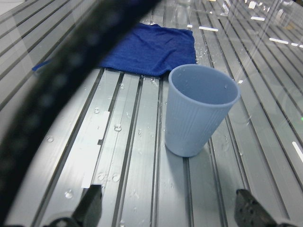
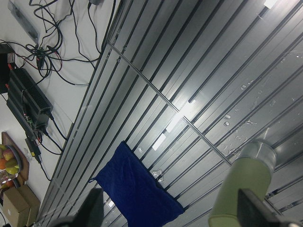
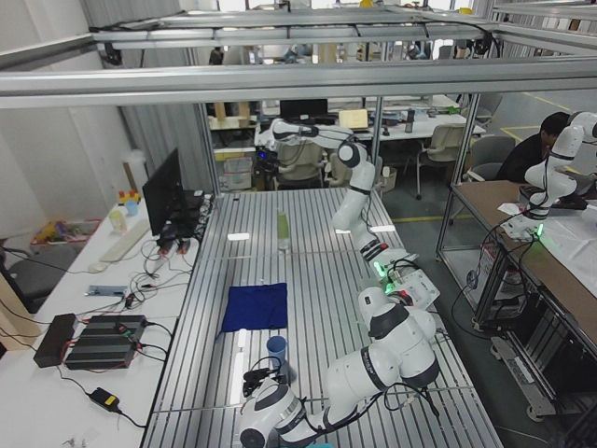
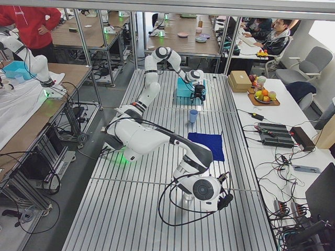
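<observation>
A light blue cup (image 3: 277, 347) (image 4: 192, 116) (image 1: 199, 106) stands upright on the slatted metal table (image 1: 118, 142). My left gripper (image 3: 259, 378) is low, just short of the cup in the left wrist view, its fingertips apart with nothing between them. A dark blue cloth (image 3: 255, 307) (image 4: 205, 146) (image 2: 137, 184) lies beyond the cup. A green bottle (image 3: 283, 229) (image 2: 241, 184) stands farther along the table. My right gripper hangs above the table near the bottle, its fingertips apart at the bottom of its view.
A light blue basket (image 4: 186, 89) sits at the table's far end in the right camera view. A side bench holds power units (image 3: 104, 345), cables, a monitor (image 3: 164, 196), a fruit tray (image 4: 266, 101) and cardboard boxes (image 4: 238, 81). The table between cloth and bottle is clear.
</observation>
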